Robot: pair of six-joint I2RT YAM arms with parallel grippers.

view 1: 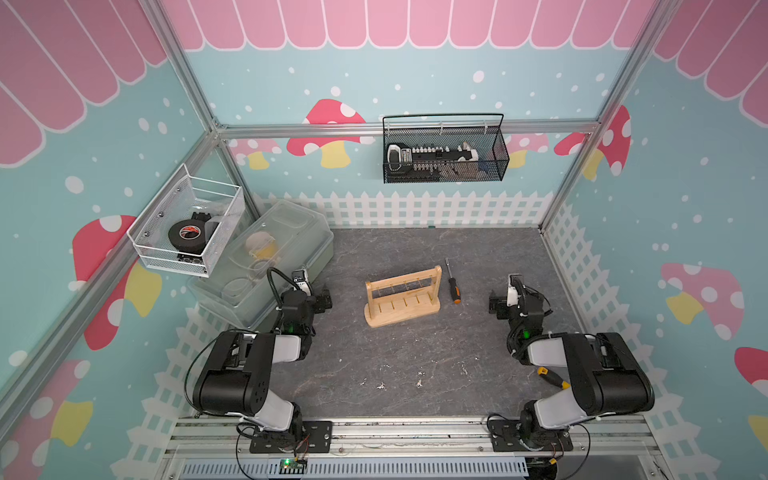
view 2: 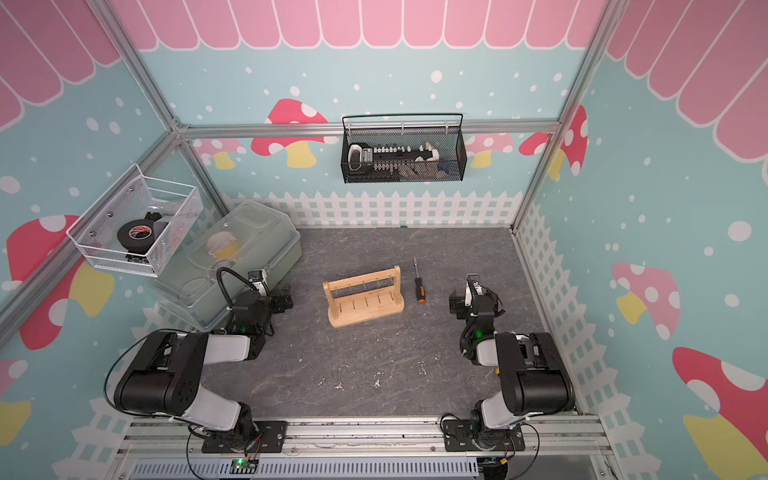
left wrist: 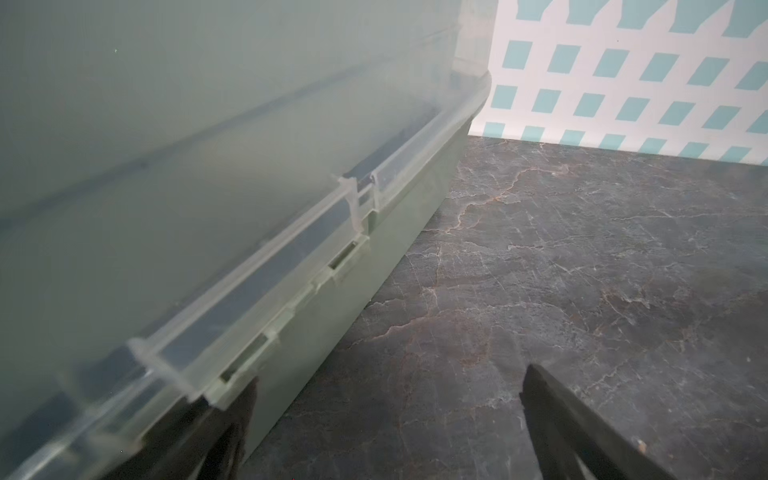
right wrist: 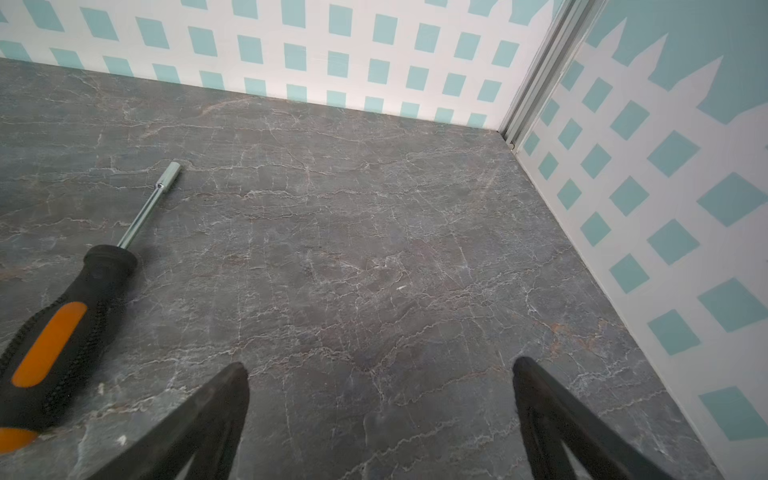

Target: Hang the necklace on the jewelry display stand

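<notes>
A wooden jewelry display stand [view 1: 402,307] with small hooks stands mid-table in both top views. Small silvery pieces [view 1: 419,384] lie scattered on the front middle of the table; whether any is a necklace is too small to tell. My left gripper is open and empty beside the clear plastic box, left of the stand. My right gripper is open and empty over bare table, right of the stand.
A screwdriver [right wrist: 64,344] lies right of the stand; a yellow-handled tool [view 1: 553,377] lies by the right arm. The plastic box [view 2: 264,240] fills the back left. Wire baskets hang on the walls. The front middle is mostly clear.
</notes>
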